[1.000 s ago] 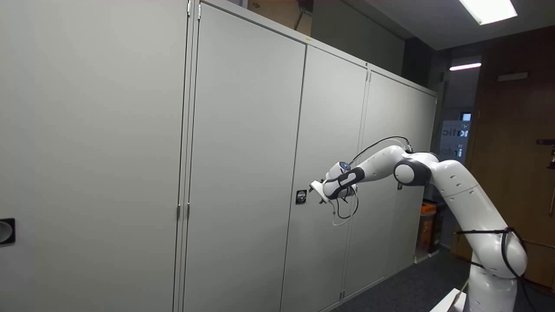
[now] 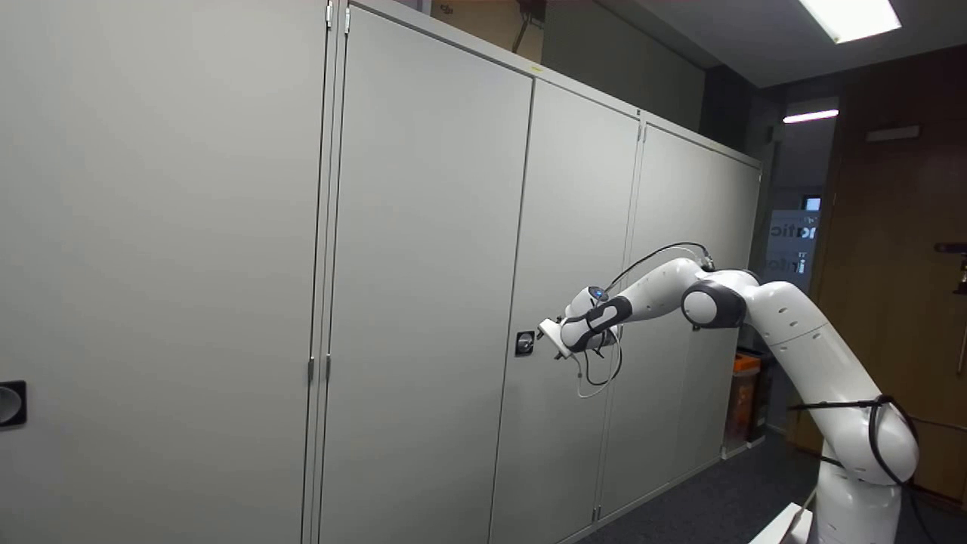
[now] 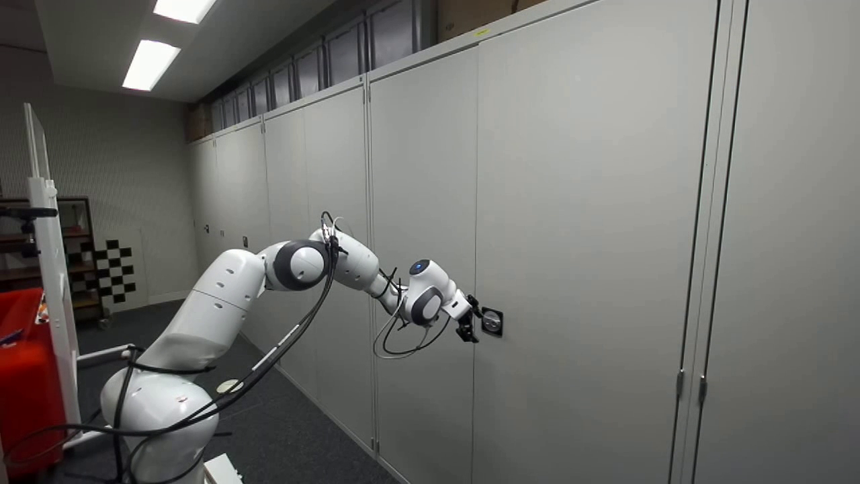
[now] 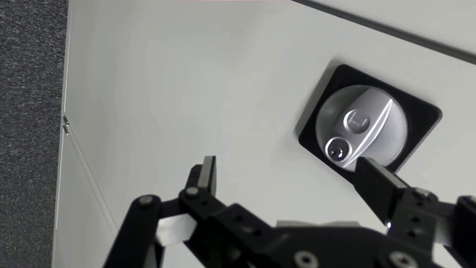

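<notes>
A round silver handle [image 4: 363, 125] with a keyhole sits in a square black plate [image 4: 412, 107] on the grey cabinet door [image 2: 566, 217]. My gripper is open, its fingers wide apart with nothing between them. In the wrist view the right finger [image 4: 379, 185] overlaps the lower edge of the plate, while the left finger [image 4: 207, 176] is over bare door. Whether the right finger touches the plate cannot be told. From the second exterior view, the gripper [image 3: 474, 319] is close beside the handle [image 3: 492, 321], on its left.
Cabinet doors run along the whole wall, with a seam [image 4: 383, 29] near the handle. Dark carpet [image 4: 31, 134] lies below. Cables [image 3: 415, 347] hang loosely under the wrist. A red object [image 3: 28, 379] and a white frame [image 3: 56, 306] stand behind the arm.
The arm has lowered slightly, and the gripper has shifted a little down in the first exterior view. The handle and the doors look the same.
</notes>
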